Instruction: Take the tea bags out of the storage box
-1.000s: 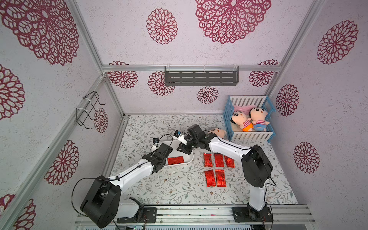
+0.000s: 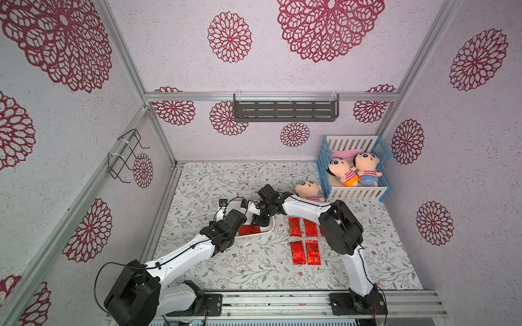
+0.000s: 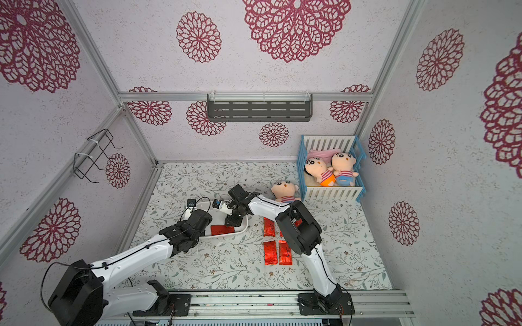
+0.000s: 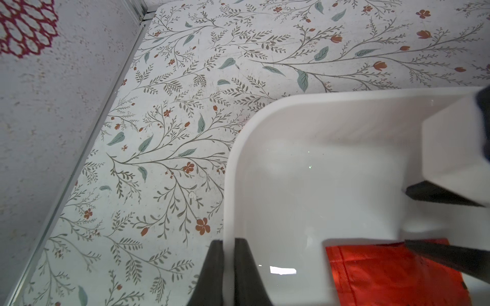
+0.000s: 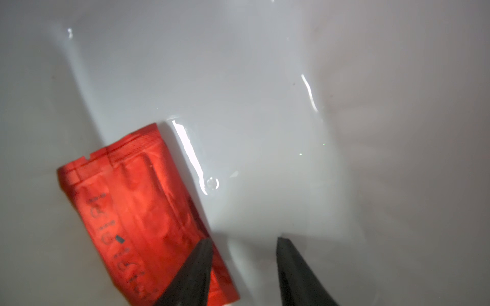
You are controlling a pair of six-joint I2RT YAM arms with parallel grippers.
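The white storage box [image 4: 316,168] stands on the table. Its rim lies between the fingers of my left gripper, which is shut on it. A red tea bag [image 5: 137,214] lies flat inside on the box floor, partly hidden by a finger in the right wrist view. My right gripper reaches down into the box with its fingers apart. One fingertip overlaps the bag's edge in that view; nothing is gripped, and whether it touches cannot be told.
Several red tea bags [image 2: 298,253] lie in two rows right of the box, partly under the right arm. A doll [image 2: 308,189] sits behind that arm, beside the blue-and-white crib [image 2: 356,193] with two dolls. Table left of the box is clear.
My right gripper has come left and lower into the box, and its arm now covers part of the tea bag rows. The left arm's elbow has shifted slightly to the left and toward the front.
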